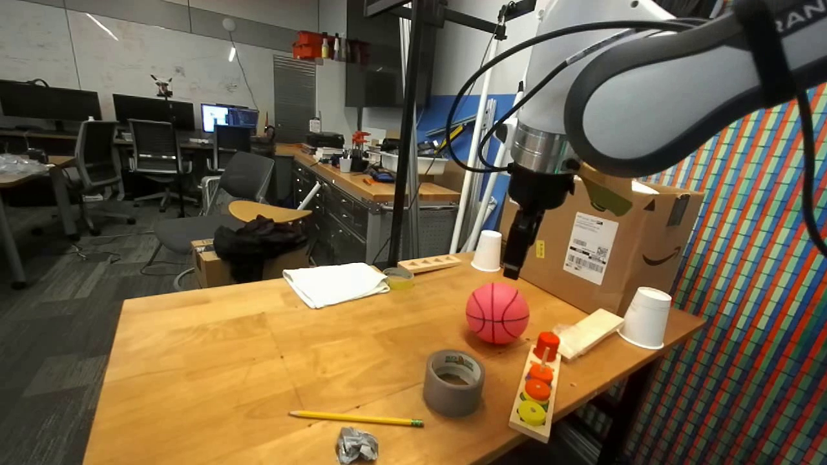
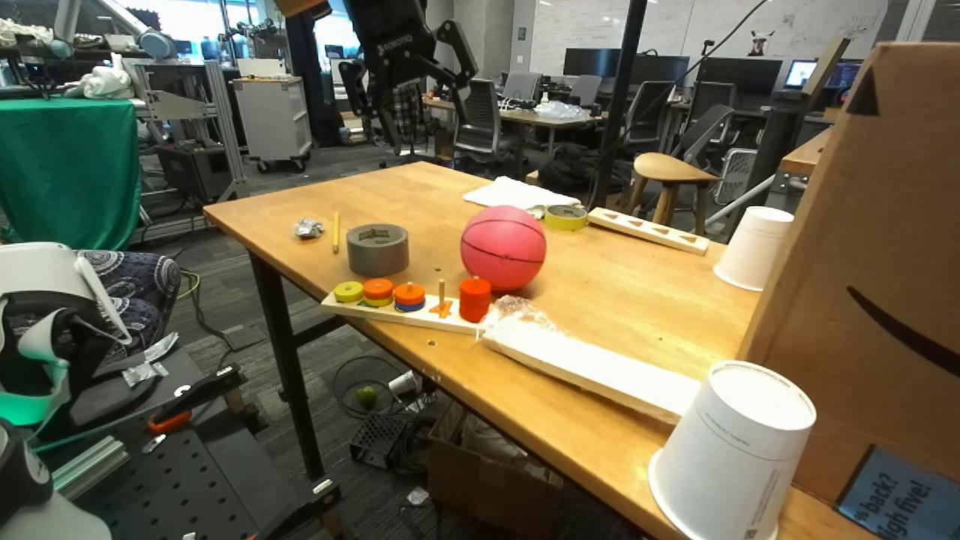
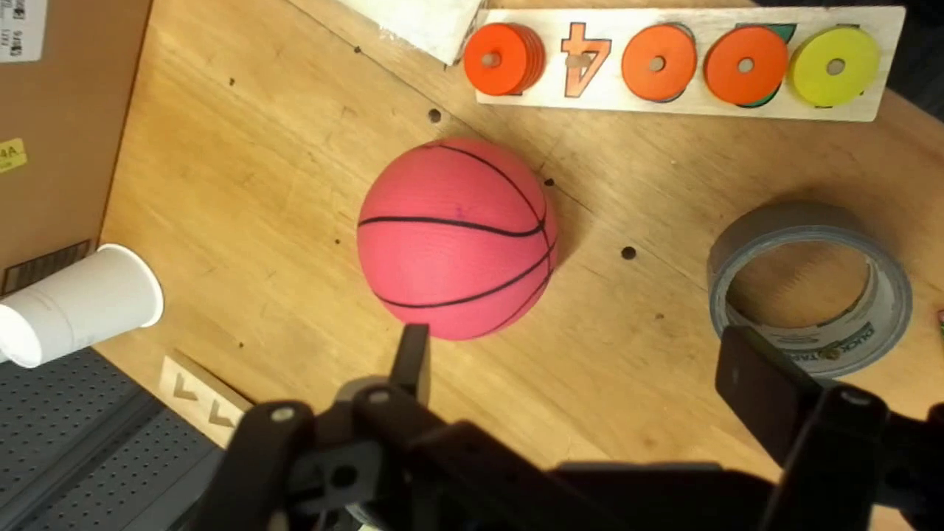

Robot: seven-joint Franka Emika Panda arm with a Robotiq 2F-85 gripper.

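Note:
My gripper hangs in the air above the table, its fingers wide apart and nothing between them. In the wrist view, the pink basketball (image 3: 456, 239) lies beyond the left finger (image 3: 412, 363), while a grey tape roll (image 3: 810, 287) shows past the right one. Ball and roll rest apart on the wood; in exterior view 1 the roll (image 1: 453, 382) sits nearer the camera than the ball (image 1: 497, 313). A wooden peg board (image 2: 423, 318) with red, orange and yellow discs lies along the table edge.
A large cardboard box (image 1: 597, 240) and two upturned white cups (image 1: 648, 318) stand on one side. A white cloth (image 1: 337, 283), a pencil (image 1: 356, 418) and crumpled foil (image 1: 356, 445) lie elsewhere. The table's left half (image 1: 209, 364) is mostly bare.

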